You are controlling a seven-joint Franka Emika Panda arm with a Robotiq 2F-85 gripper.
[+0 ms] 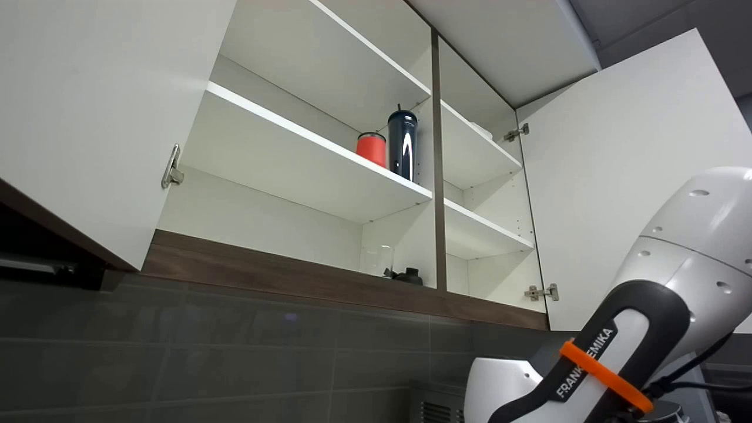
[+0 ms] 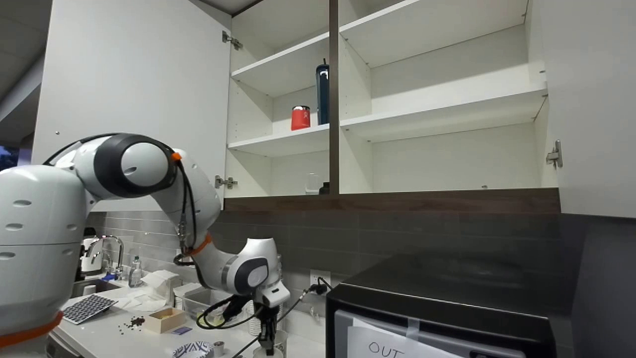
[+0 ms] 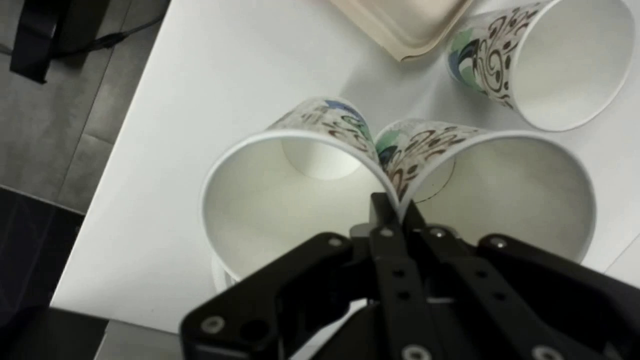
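Note:
Two patterned paper cups, the left cup (image 3: 276, 204) and the right cup (image 3: 516, 198), fill the middle of the wrist view with their white mouths toward the camera. Where their rims meet, my gripper is shut, with the touching walls between its black fingers. One finger lies inside each cup. A third patterned cup (image 3: 570, 66) lies or stands apart at the upper right. In exterior view 2 the gripper (image 2: 270, 348) points down over the counter, at a white cup near the frame's bottom edge.
A beige tray (image 3: 408, 24) sits beyond the cups. Cabinet doors stand open above, with a red tumbler (image 2: 300, 118) and dark bottle (image 2: 322, 95) on a shelf. The black appliance (image 2: 441, 292) stands right of the arm; a patterned bowl (image 2: 192, 350) is left.

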